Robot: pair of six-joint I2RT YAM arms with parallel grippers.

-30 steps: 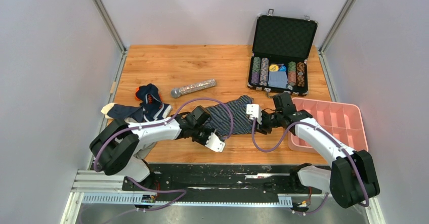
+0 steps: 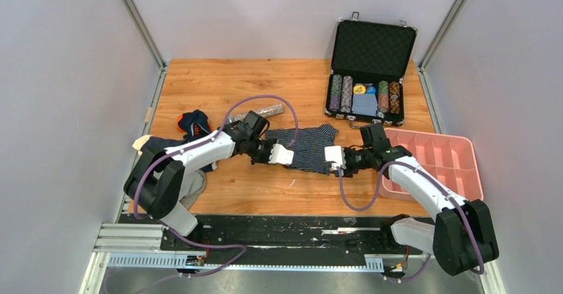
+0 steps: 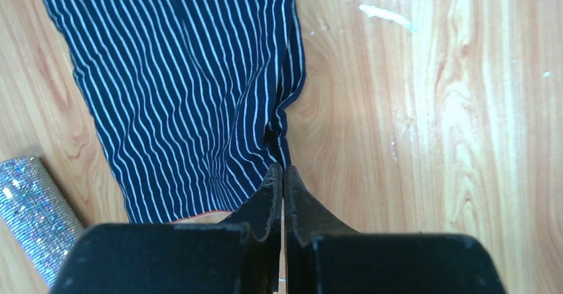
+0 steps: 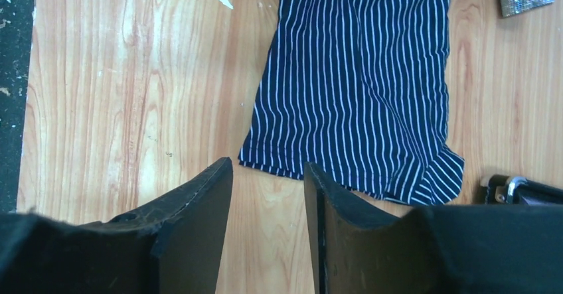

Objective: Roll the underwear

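Observation:
The navy underwear with thin white stripes [image 2: 309,149] lies on the wooden table, fairly flat but with creases and a bunched fold along one long edge in the left wrist view [image 3: 172,101]. My left gripper is shut over that folded edge at one end; whether cloth is between the fingertips cannot be told. My right gripper hangs part open above the other end, the cloth's corner beyond its fingertips, nothing between them.
A glittery tube [image 2: 269,111] lies behind the cloth. An open chip case [image 2: 365,65] stands back right, a pink divided tray [image 2: 441,148] at right, piled clothing [image 2: 192,125] at left. The front middle is clear.
My left gripper has moved toward the back, away from the front edge. My right gripper has shifted slightly forward toward the table's front.

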